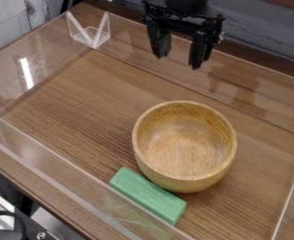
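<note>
My gripper (pixel 181 47) is at the top centre of the camera view, a dark shape above the wooden floor with its fingers apart and nothing seen between them. A tan wooden bowl (pixel 184 146) sits in the lower middle, and a green block (pixel 147 195) lies just below it at a slant.
A clear plastic corner piece stands at the upper left. A small white item is cut off at the left edge. The wooden surface is clear on the left and between bowl and gripper. Pale edges border the surface.
</note>
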